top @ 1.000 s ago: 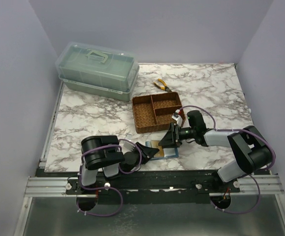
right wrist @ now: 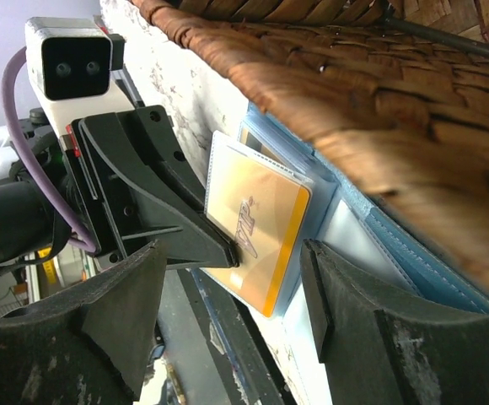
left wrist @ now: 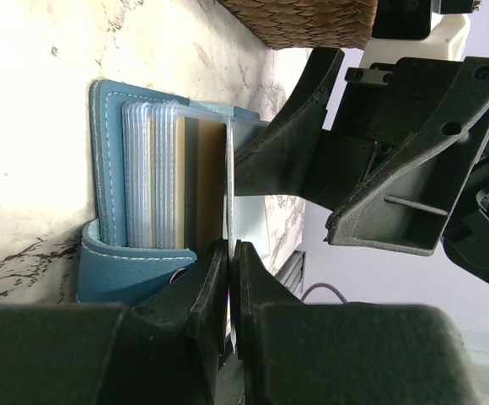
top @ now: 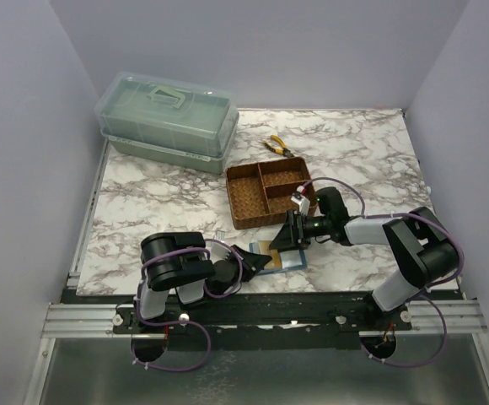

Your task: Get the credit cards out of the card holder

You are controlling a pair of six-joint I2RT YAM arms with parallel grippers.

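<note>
The blue card holder [left wrist: 122, 278] lies open at the table's front edge with clear sleeves of cards [left wrist: 196, 177]; a yellow-and-white card [right wrist: 253, 219] faces the right wrist camera. My left gripper is at the holder, its fingertips close together around the edge of an upright card or sleeve; whether it grips is unclear. My right gripper is over the holder, fingers apart, beside the cards, with nothing clearly between them.
A woven divided basket [top: 247, 194] stands just behind the holder, close to my right gripper. Pliers [top: 278, 148] and a lidded green plastic box [top: 167, 114] lie further back. The table's left and back right are clear.
My right arm has shifted slightly in toward the holder since a second ago. The left arm looks unchanged in the top view.
</note>
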